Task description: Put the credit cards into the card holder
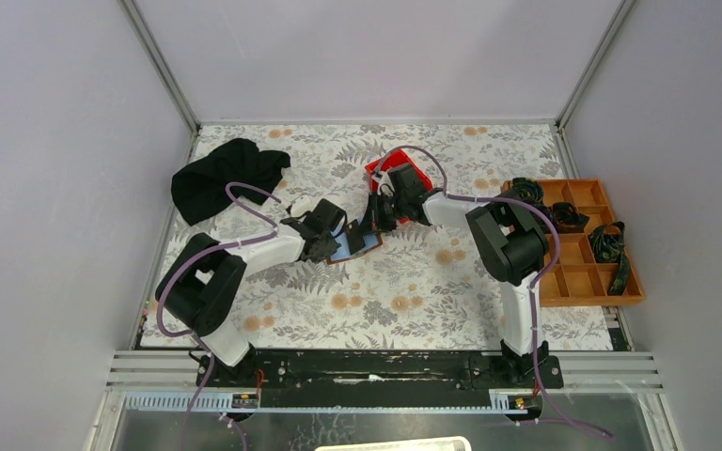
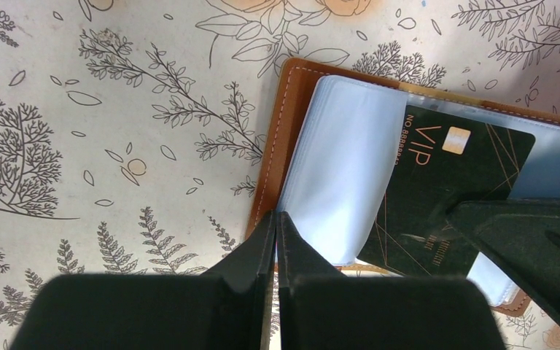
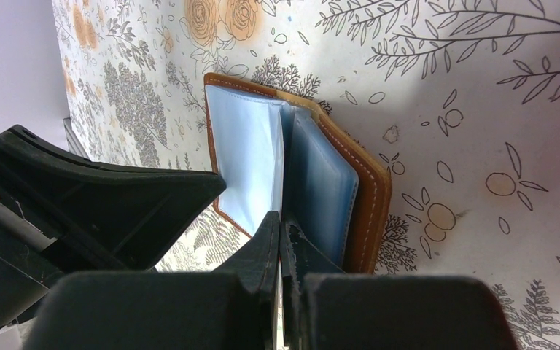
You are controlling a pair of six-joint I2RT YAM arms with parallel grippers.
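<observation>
The brown card holder (image 2: 286, 131) with pale blue sleeves lies open on the patterned table, a black VIP card (image 2: 437, 175) on it. My left gripper is shut, its tips at the holder's left sleeve edge, nothing clear between them. My right gripper is shut at the holder's sleeves, the VIP card's edge running to its fingertips. In the top view the holder (image 1: 362, 246) lies between both grippers.
A red tray (image 1: 412, 164) sits behind the right arm, a black cloth (image 1: 226, 178) at back left, a wooden compartment box (image 1: 578, 282) with black straps at right. The front table is clear.
</observation>
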